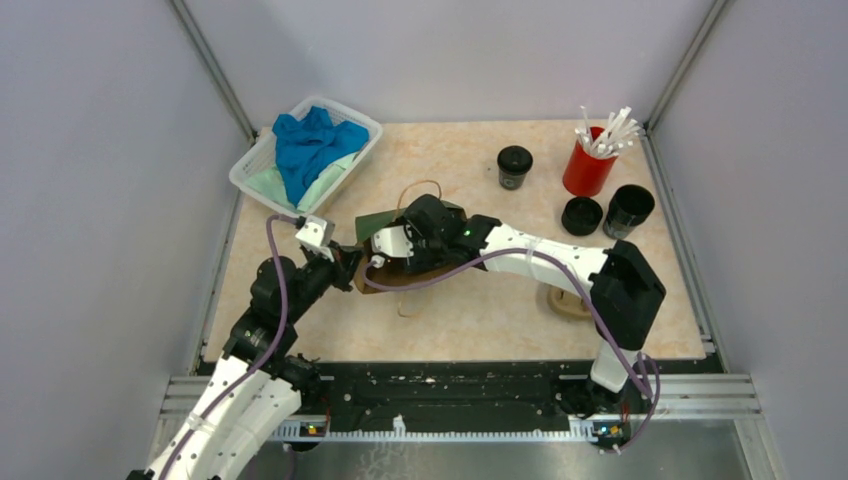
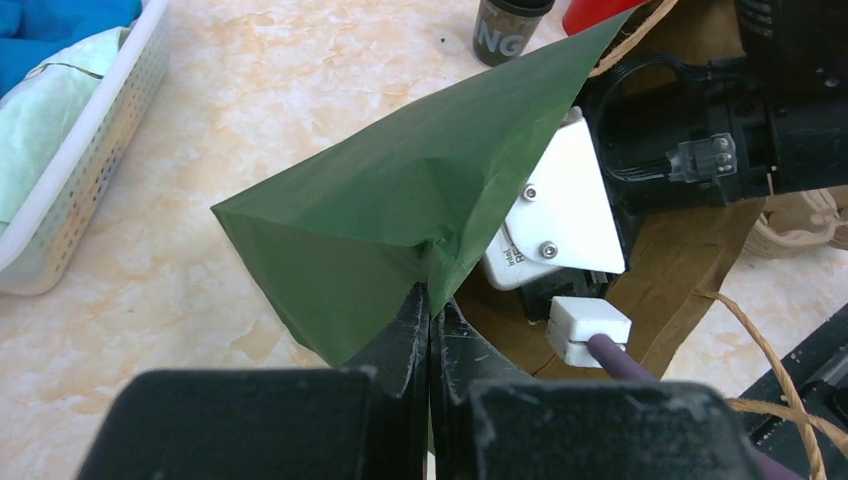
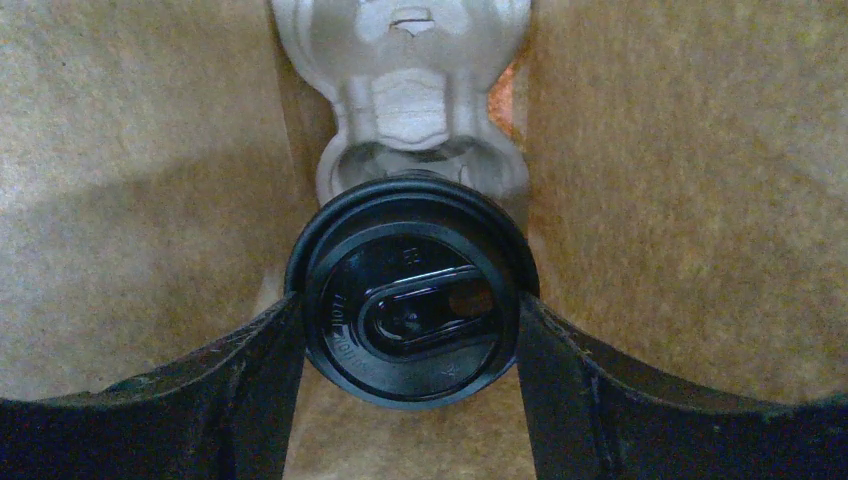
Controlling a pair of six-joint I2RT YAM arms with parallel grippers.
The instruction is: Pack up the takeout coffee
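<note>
A green-and-brown paper bag with twine handles stands mid-table. My left gripper is shut on its edge; in the left wrist view the green paper runs into the fingertips. My right arm reaches into the bag, and in the right wrist view my right gripper is shut on a black-lidded coffee cup, just at the near end of a grey molded cup carrier inside the bag.
A white basket with blue cloths is at back left. Black cups, a black lidded item and a red straw holder stand at back right. A tan round item lies partly under the right arm.
</note>
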